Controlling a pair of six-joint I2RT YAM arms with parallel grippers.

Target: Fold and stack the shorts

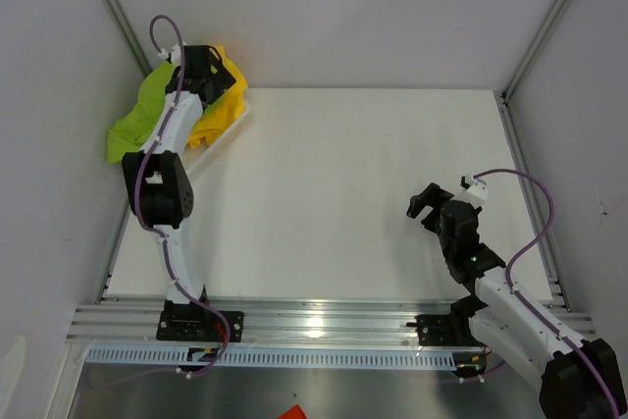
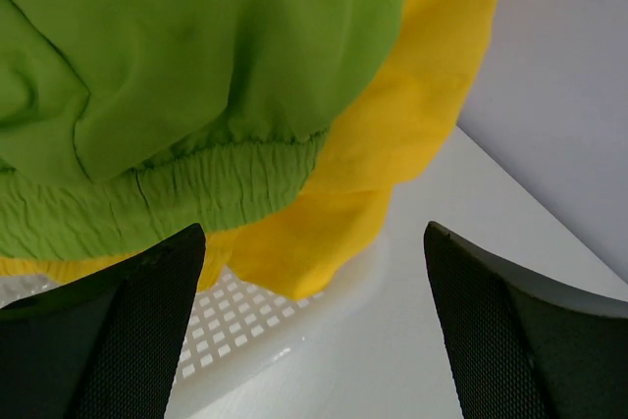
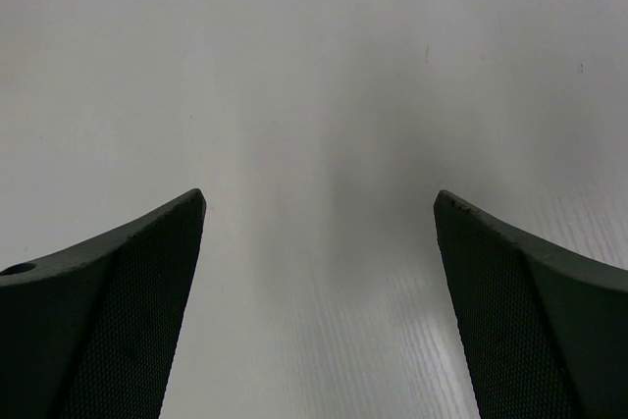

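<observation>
Green shorts (image 1: 139, 123) and yellow shorts (image 1: 234, 110) lie heaped in a white basket (image 1: 238, 125) at the far left corner of the table. Over the heap hangs my left gripper (image 1: 224, 68), its fingers apart. In the left wrist view the green shorts (image 2: 196, 76), with a ribbed waistband, lie on top of the yellow ones (image 2: 412, 76), ahead of the open fingers (image 2: 147, 331); nothing is gripped. My right gripper (image 1: 420, 205) stands open and empty above the bare right side of the table, with only white surface between its fingers.
The white table (image 1: 314, 183) is bare across its middle and right. Walls rise at the back and both sides. A metal rail (image 1: 314, 319) runs along the front edge, and a small red object (image 1: 292, 412) shows below it.
</observation>
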